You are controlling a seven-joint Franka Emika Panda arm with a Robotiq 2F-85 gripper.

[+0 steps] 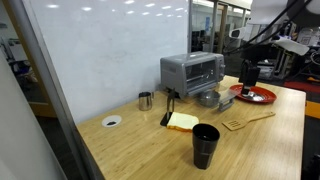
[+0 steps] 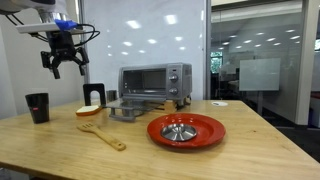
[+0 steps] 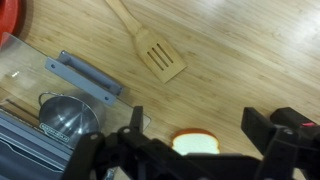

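My gripper is open above the table, its two fingers apart and nothing between them. In exterior view 1 the gripper [image 1: 246, 86] hangs over the table's right part, and exterior view 2 shows it high above the left side. A slice of bread [image 3: 196, 144] lies below, partly behind the gripper in the wrist view. A wooden spatula [image 3: 158, 50] rests flat on the table. The black cup [image 1: 205, 145] stands upright near the front. A red plate [image 2: 205, 131] holds a metal lid-like item [image 2: 178, 132].
A silver toaster oven [image 1: 192, 72] stands against the whiteboard, its glass door seemingly lowered. A metal pot [image 3: 68, 114] shows beneath that door in the wrist view. A metal mug [image 1: 145, 101] stands farther left. Bare wood [image 1: 140, 145] fills the table's left front.
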